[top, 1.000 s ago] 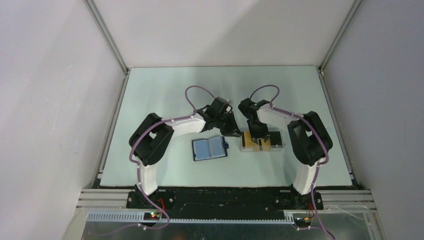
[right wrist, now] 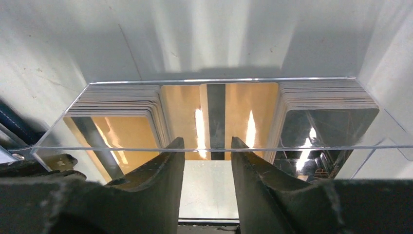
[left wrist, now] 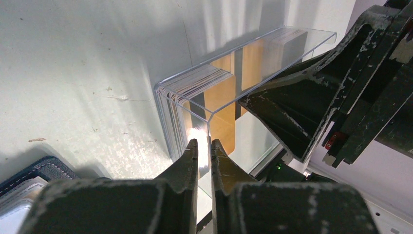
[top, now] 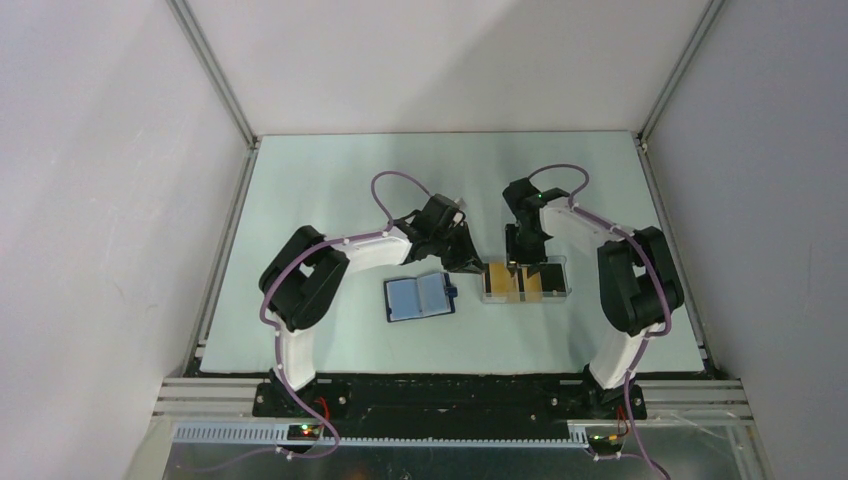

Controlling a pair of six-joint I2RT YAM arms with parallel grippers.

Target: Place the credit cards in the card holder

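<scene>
A clear acrylic tray (right wrist: 219,79) of gold and black cards lies right of centre, with stacks at both ends and gold cards (right wrist: 251,107) between. My left gripper is shut on the tray's near end wall at its corner. My right gripper stands part open over the middle of the tray, nothing visible between its fingers. An open card holder (top: 403,298) with pale blue sleeves lies left of the tray, below my left gripper.
The white table (top: 320,170) is clear at the back and along the front. Walls stand at the back and both sides.
My right arm has shifted slightly right and its wrist has turned over the tray. The left arm, tray and card holder have not visibly moved.
</scene>
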